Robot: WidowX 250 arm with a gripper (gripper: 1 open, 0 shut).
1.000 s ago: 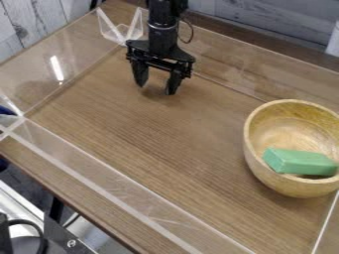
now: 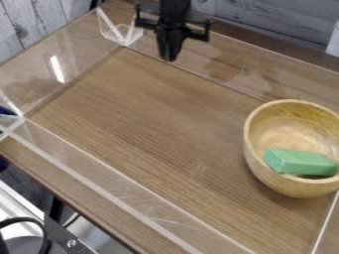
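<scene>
My gripper (image 2: 169, 47) is at the top centre of the view, a dark, blurred shape at the back of the wooden table (image 2: 146, 129). Nothing shows held in it; whether its fingers are open or shut is unclear at this size.
A wooden bowl (image 2: 265, 131) at the right holds a green block (image 2: 299, 162). Clear film or tape runs along the left side of the table. A black cable (image 2: 30, 226) lies at the bottom left. The middle of the table is clear.
My gripper has moved up and away toward the back edge of the table and is now more blurred. The bowl and green block are unmoved.
</scene>
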